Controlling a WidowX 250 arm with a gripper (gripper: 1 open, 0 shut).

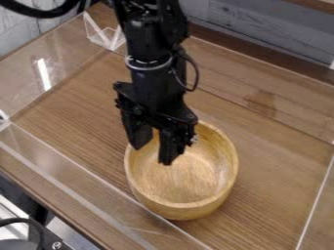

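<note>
A black robot arm comes down from the top centre of the camera view to my gripper (154,137), which is over the back-left part of a round, pale wooden bowl (183,192). The gripper stands open, its dark fingers pointing down at the bowl's inside and near rim. The bowl looks empty where it shows; its back-left part is hidden behind the gripper.
The wooden tabletop (271,140) is clear to the right and left of the bowl. A clear plastic object (104,29) stands at the back left. A wall runs along the back, and a black cable lies at the bottom left.
</note>
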